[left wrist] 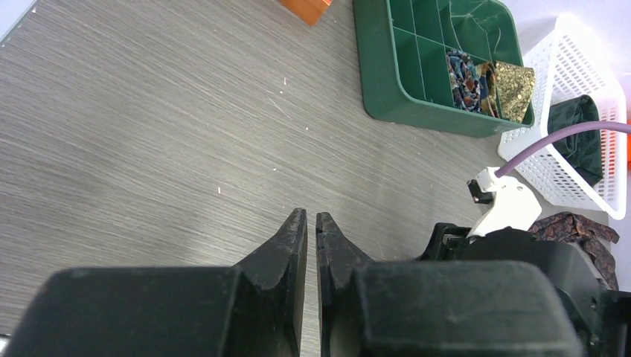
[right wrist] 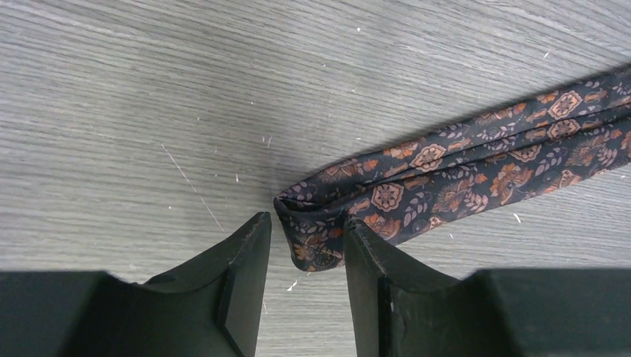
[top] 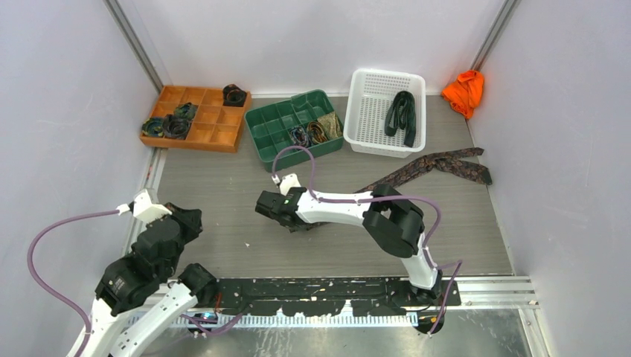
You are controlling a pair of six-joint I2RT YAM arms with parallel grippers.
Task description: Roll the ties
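A dark floral tie (top: 417,167) stretches diagonally across the table, its far part crossed at the right. In the right wrist view its folded near end (right wrist: 312,238) lies between and just beyond the fingertips of my open right gripper, which is low over it. In the top view the right gripper body hides that end. My left gripper is at the lower left, over bare table away from the tie, open with a narrow gap and nothing between its fingers.
An orange divided tray (top: 208,130) and green divided box (top: 264,134) hold rolled ties. A white basket (top: 364,111) holds a dark green tie (top: 402,119). Orange cloth (top: 463,93) sits at the back right. The table's centre-left is clear.
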